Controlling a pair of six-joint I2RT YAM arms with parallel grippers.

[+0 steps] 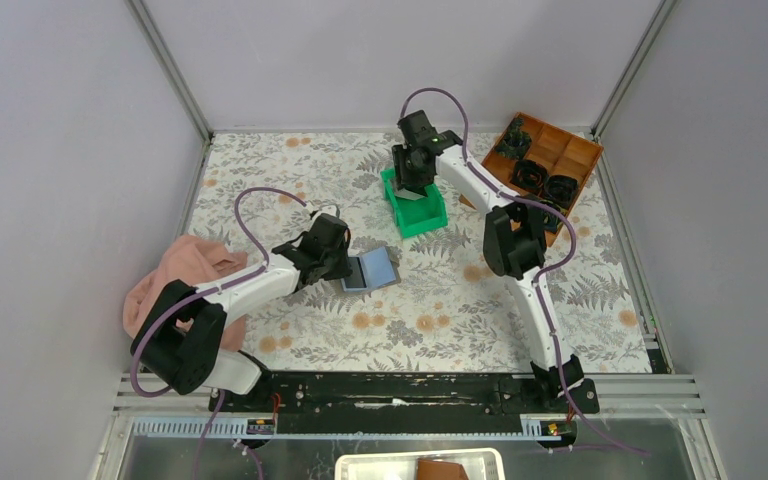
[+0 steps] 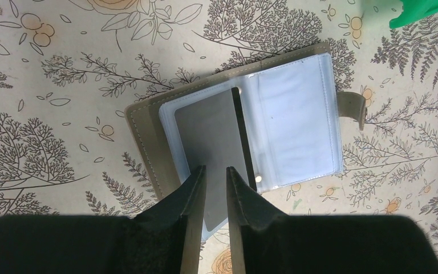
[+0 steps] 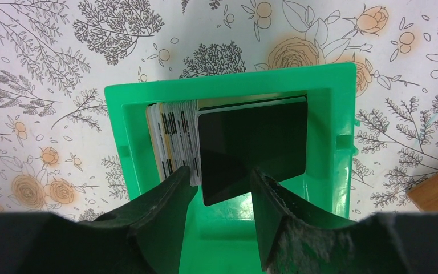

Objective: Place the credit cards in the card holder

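Note:
The card holder [image 2: 293,120] lies open on the patterned table, a dark grey panel on its left half and clear sleeves on the right. My left gripper hangs over the grey half, its fingers slightly apart, nothing visible between them. In the right wrist view, a green tray [image 3: 342,148] holds a row of cards on edge [image 3: 170,137] beside a dark card [image 3: 254,142] lying slanted. My right gripper is over the tray, fingers apart, nothing seen between them.
A wooden organizer [image 1: 565,150] with black coils stands at the back right. A pink cloth [image 1: 175,270] lies at the left edge. The table's front middle is clear.

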